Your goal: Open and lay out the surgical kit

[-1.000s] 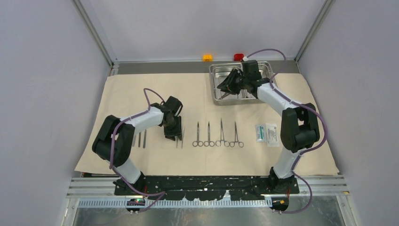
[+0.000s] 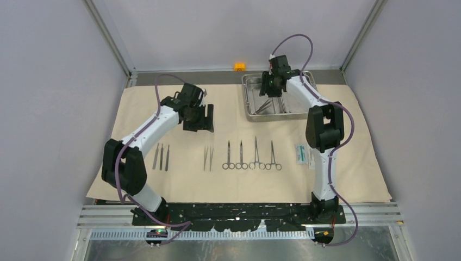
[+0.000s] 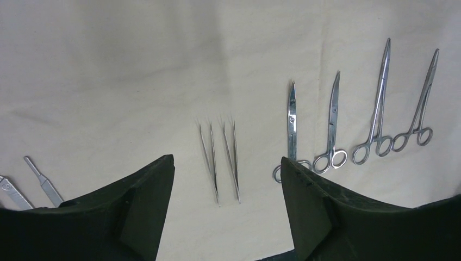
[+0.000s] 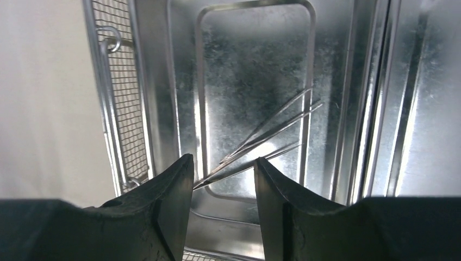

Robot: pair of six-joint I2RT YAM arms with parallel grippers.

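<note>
Over the cloth, my left gripper stands open, raised above two pairs of tweezers (image 3: 236, 163) that lie side by side. To their right lie two scissors (image 3: 292, 122) and two clamps (image 3: 378, 103), roughly upright in a row. Scalpel handles (image 2: 161, 156) rest at the left of the cloth. Open as well, my right gripper is above the metal tray (image 4: 155, 98). A few thin metal instruments (image 4: 261, 133) lie slantwise in the tray's left compartment, below the fingers and apart from them.
Two small packets, one blue-edged (image 2: 301, 154) and one white (image 2: 311, 157), lie on the cloth (image 2: 239, 187) at right, partly beneath the right arm. A yellow block (image 2: 240, 67) stands behind the cloth. Bare cloth lies between the tray and the left gripper.
My left gripper has moved up and back, away from the tweezers, which stay on the cloth. The right gripper has shifted farther back over the tray.
</note>
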